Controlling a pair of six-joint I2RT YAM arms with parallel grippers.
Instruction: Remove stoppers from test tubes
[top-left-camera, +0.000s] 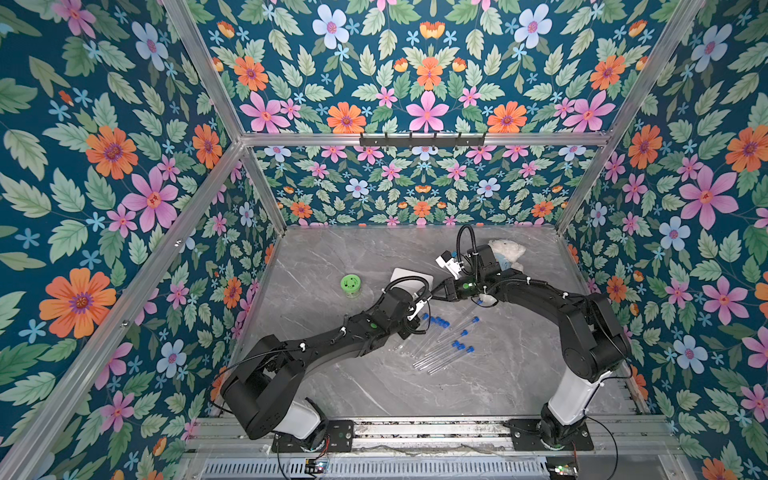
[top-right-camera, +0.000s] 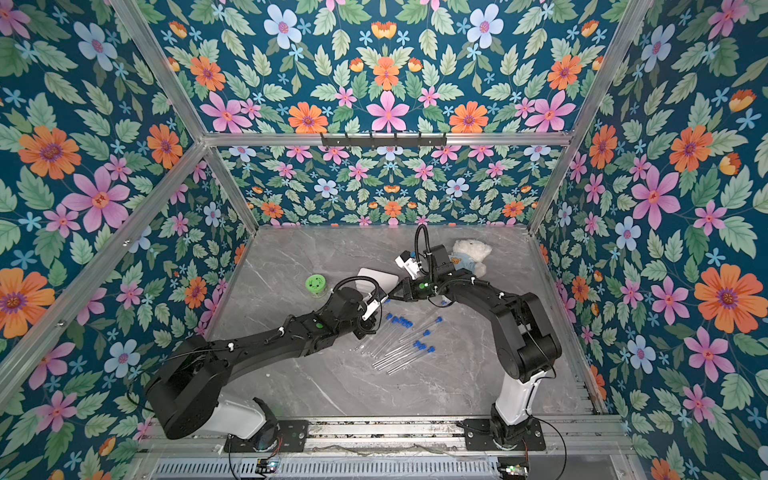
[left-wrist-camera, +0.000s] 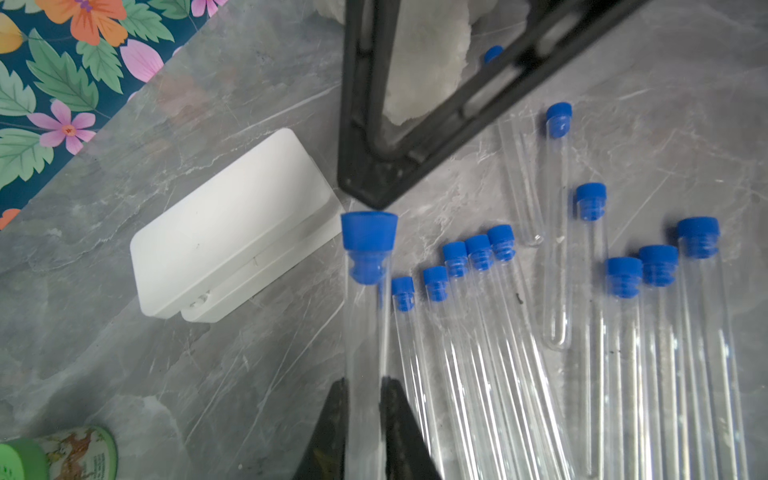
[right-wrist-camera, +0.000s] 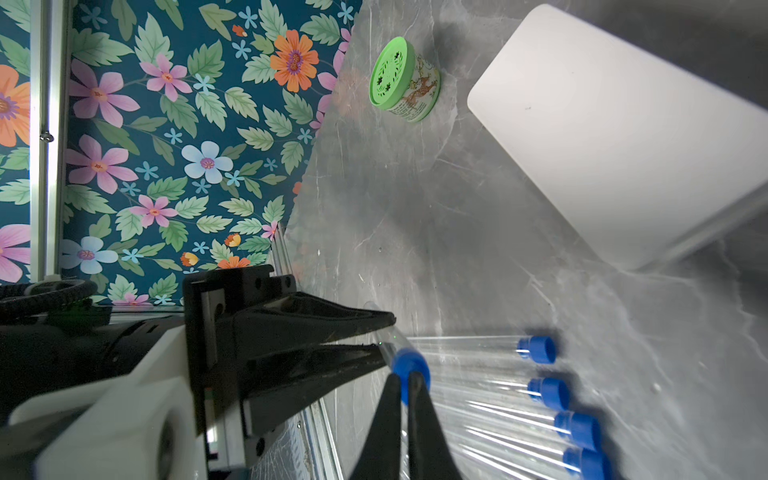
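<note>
My left gripper is shut on a test tube whose blue stopper is seated in its top. My right gripper is shut, its tips at that stopper in the right wrist view; I see nothing clearly held between them. In the left wrist view a black finger of the right gripper hangs just above the stopper. Several stoppered test tubes lie on the grey table below, their blue caps pointing toward the back.
A white block lies behind the tubes. A green-lidded can stands back left, and a pale plush toy sits back right. The left part of the table is mostly clear.
</note>
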